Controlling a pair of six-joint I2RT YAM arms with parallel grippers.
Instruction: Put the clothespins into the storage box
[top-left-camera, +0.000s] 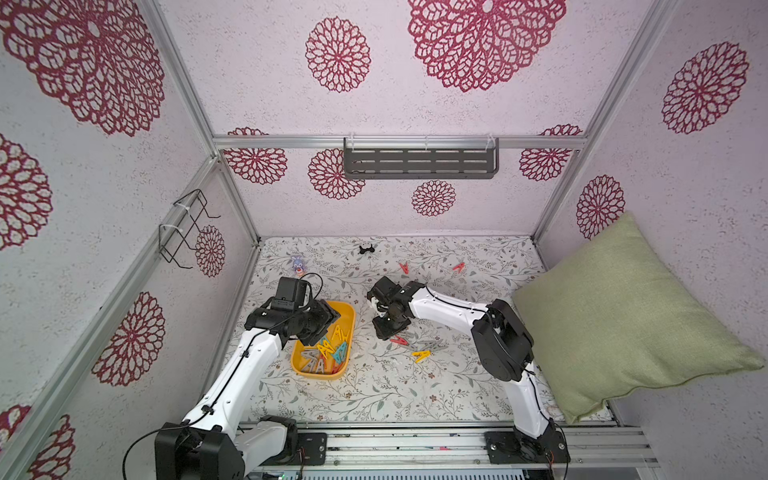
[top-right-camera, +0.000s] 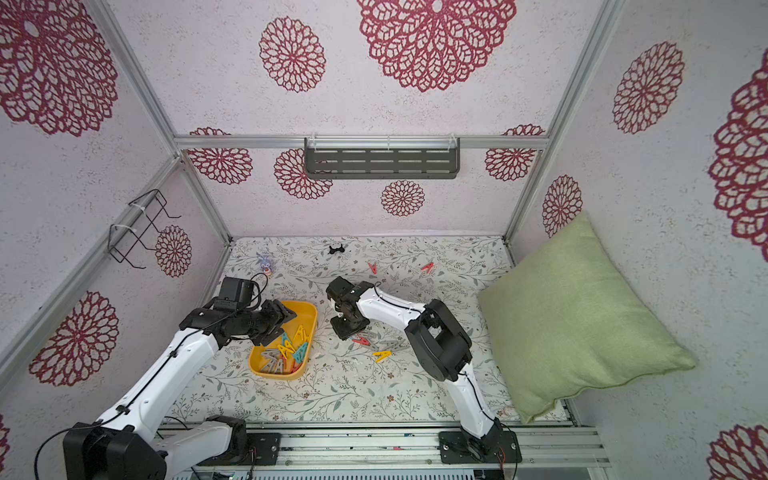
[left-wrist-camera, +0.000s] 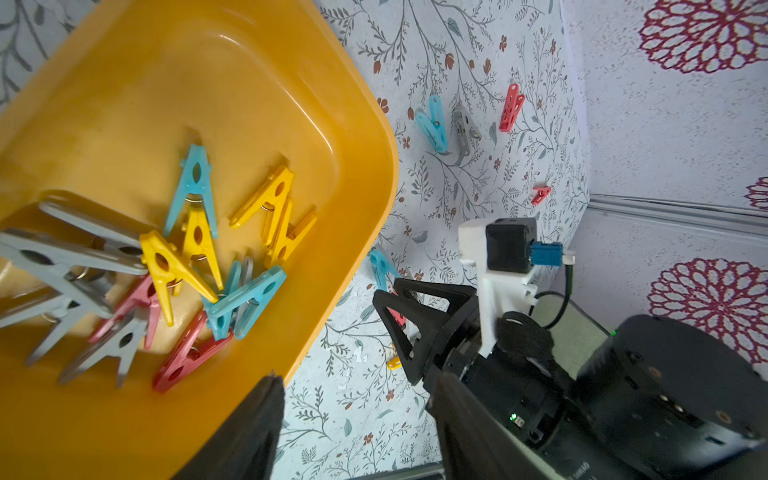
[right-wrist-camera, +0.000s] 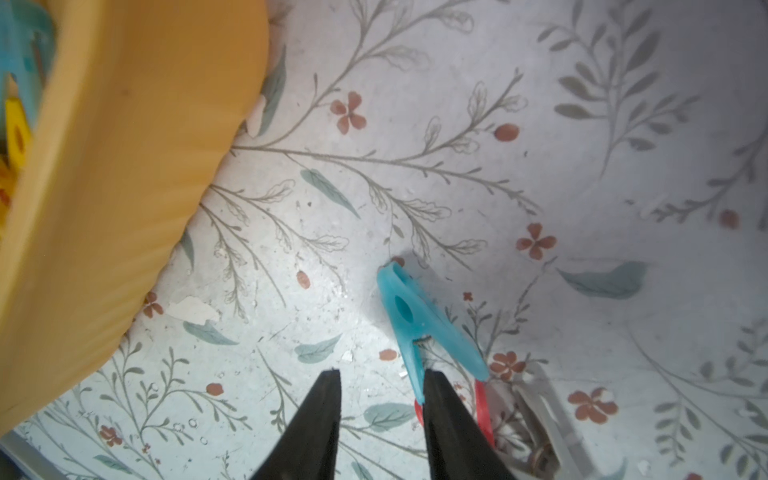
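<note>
The orange storage box (top-left-camera: 303, 361) holds several yellow, blue, grey and red clothespins. My left gripper hangs over it, its fingers parted and empty. My right gripper is right of the box, low over a blue clothespin (right-wrist-camera: 400, 296) on the table, with red (right-wrist-camera: 483, 409) and grey (right-wrist-camera: 544, 416) clothespins beside it; its fingers stand apart with nothing visible between them. A yellow clothespin (top-left-camera: 421, 354) lies nearer the front. Red clothespins (left-wrist-camera: 511, 106), a blue one (left-wrist-camera: 434, 126) and a grey one (left-wrist-camera: 465, 130) lie farther away.
A green pillow (top-left-camera: 624, 320) fills the right side. A small black object (top-left-camera: 366, 249) and a small purple item (top-left-camera: 297, 264) lie at the back. A wire rack hangs on the left wall. The table's front middle is largely clear.
</note>
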